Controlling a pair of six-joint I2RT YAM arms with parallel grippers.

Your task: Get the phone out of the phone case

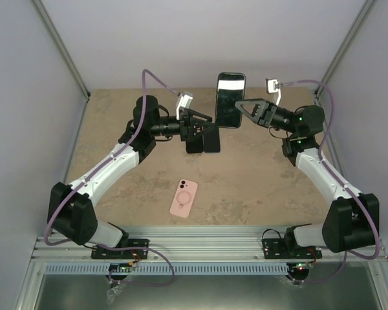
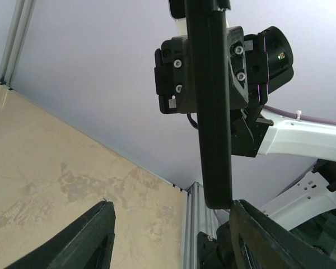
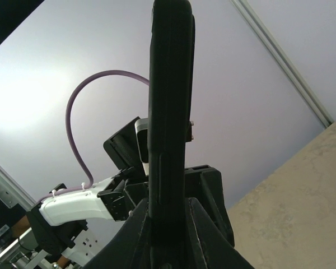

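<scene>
A dark phone in its black case (image 1: 229, 102) is held up off the table, its glossy screen showing in the top view. My right gripper (image 1: 238, 106) is shut on its right edge; in the right wrist view the cased phone (image 3: 169, 95) stands edge-on between the fingers. By the lower left corner of the case is my left gripper (image 1: 211, 124), its fingers part open. In the left wrist view the case's edge (image 2: 211, 112) ends at the tip of the right-hand finger (image 2: 252, 232), outside the gap. Whether they touch, I cannot tell. The seam between phone and case is unclear.
A pink phone-shaped item (image 1: 183, 198) lies on the front part of the table (image 1: 252, 187). Two dark flat items, the right one clearer (image 1: 211, 141), lie under the left gripper. Elsewhere the tabletop is mostly bare.
</scene>
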